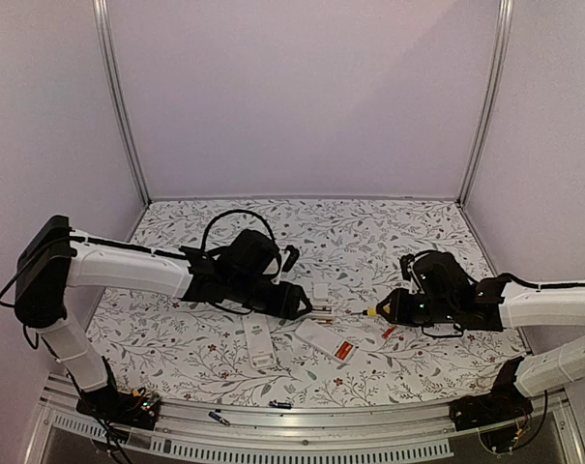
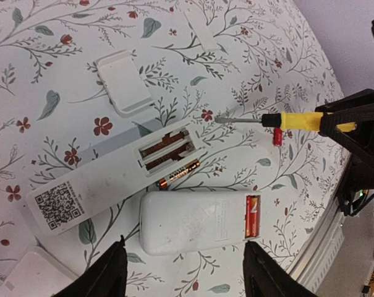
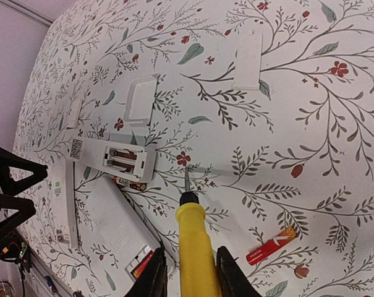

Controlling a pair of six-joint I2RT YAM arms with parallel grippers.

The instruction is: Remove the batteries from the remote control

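A white remote with a QR code [image 2: 106,179] has its compartment open, reddish-brown inside with a pale divider. Beside it lies a copper-and-black battery [image 2: 178,174]. A smaller white remote [image 2: 193,219] still has a red battery [image 2: 253,216] in its end slot. Another red battery [image 3: 271,245] lies loose on the table, to the right. Above the smaller remote my left gripper is open, its fingers apart with nothing between them. My right gripper is shut on the yellow screwdriver [image 3: 195,235], whose tip hangs over the cloth, clear of both remotes.
White covers lie behind the remotes [image 2: 123,83] and farther off [image 3: 248,60]. Another long white piece [image 1: 259,343] rests at the left. Small dark items [image 1: 279,404] sit by the front rail. Patterned cloth is clear at the back and right.
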